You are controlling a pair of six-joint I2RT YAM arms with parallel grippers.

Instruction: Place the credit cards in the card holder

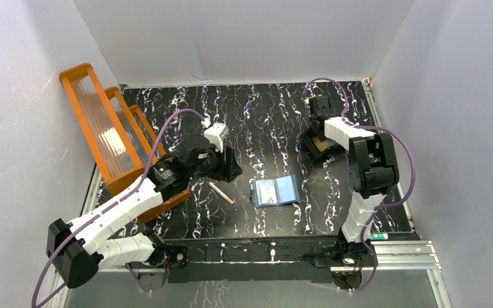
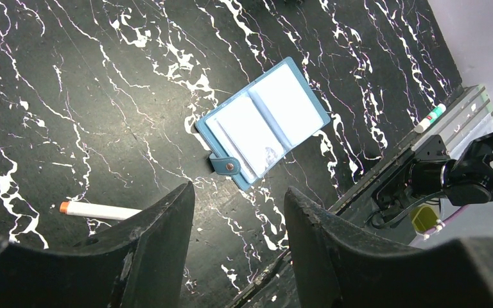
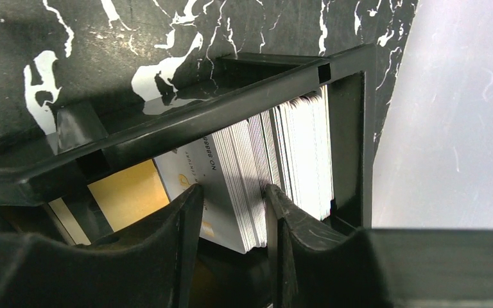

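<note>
A black box (image 3: pixel 350 147) at the back right holds a packed row of white cards (image 3: pixel 302 154), the front one printed, beside a yellow divider (image 3: pixel 126 194). My right gripper is down at the cards, fingers part open and at the stack; whether they grip is unclear. The blue card holder (image 1: pixel 286 190) lies open at front centre, with clear sleeves and a snap tab visible in the left wrist view. My left gripper (image 1: pixel 228 164) hangs open above the table, up and left of the holder, with nothing between its fingers.
Orange wooden racks (image 1: pixel 90 122) stand along the left side. A white marker (image 1: pixel 221 193) lies left of the holder, and a green-capped tube (image 2: pixel 431 118) at the front right edge. The back middle of the table is clear.
</note>
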